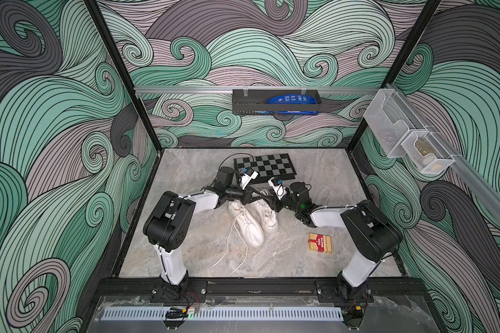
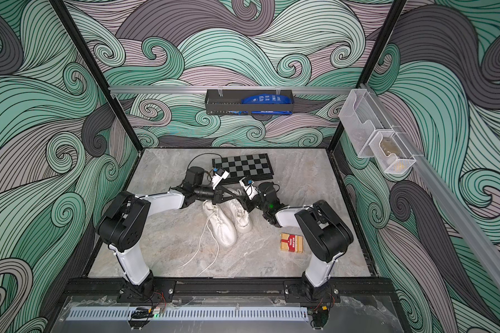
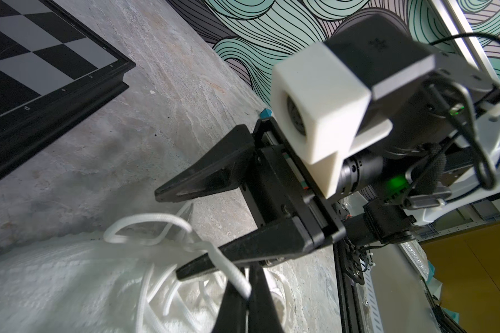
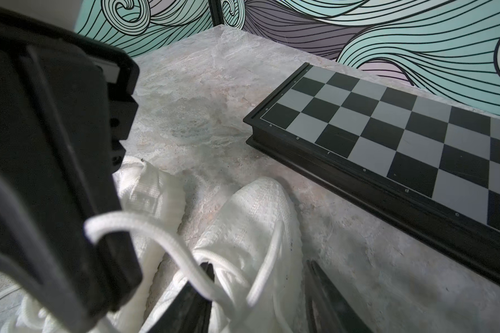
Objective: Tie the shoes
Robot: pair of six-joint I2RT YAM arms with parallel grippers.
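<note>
Two white shoes lie side by side mid-table, the left one (image 1: 250, 227) with long laces trailing toward me, the right one (image 1: 267, 216) under both grippers. My left gripper (image 1: 252, 195) is shut over that shoe, a white lace (image 3: 227, 260) running down to its fingertips. My right gripper stands open close by, its fingers spread round raised lace loops; in the right wrist view a lace loop (image 4: 150, 227) arches in front of the other gripper's dark body.
A chessboard (image 1: 265, 165) lies just behind the shoes. A red-and-yellow box (image 1: 320, 242) is at the front right. The table's back left is clear.
</note>
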